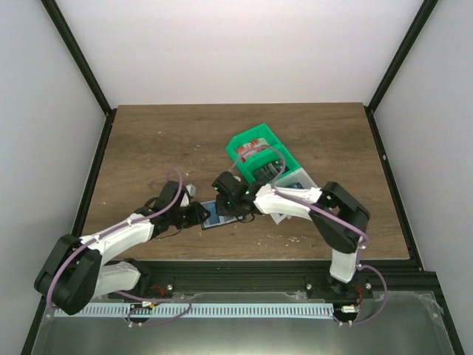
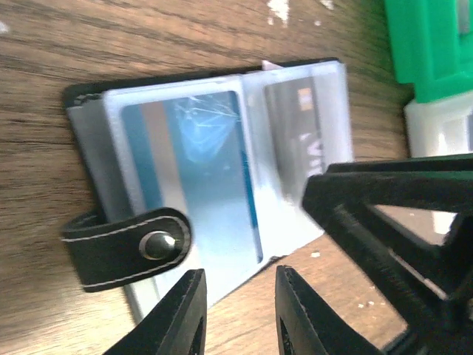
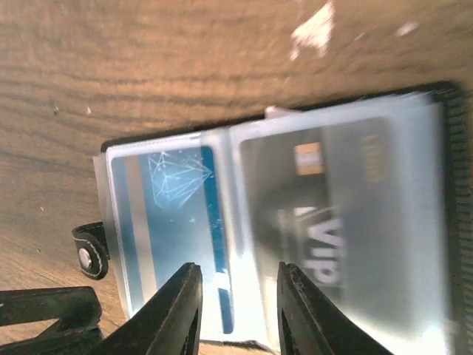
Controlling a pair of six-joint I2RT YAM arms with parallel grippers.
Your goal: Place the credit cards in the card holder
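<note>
The open card holder [image 1: 214,214] lies on the table between my two grippers, its strap and snap [image 2: 157,245] at the left. A blue card [image 2: 211,151] sits in its left clear sleeve, and a grey VIP card [image 3: 295,200] in the right sleeve. In the left wrist view my left gripper stands part open near the holder's lower edge, with nothing between its fingers. My right gripper is open over the holder's lower part, also empty. Whether either one touches the holder cannot be told.
A green tray [image 1: 289,153] with compartments holding packets stands behind, right of the holder. A white box [image 1: 304,178] with a blue-marked part lies beside it, beneath my right arm. The table's left and far sides are clear.
</note>
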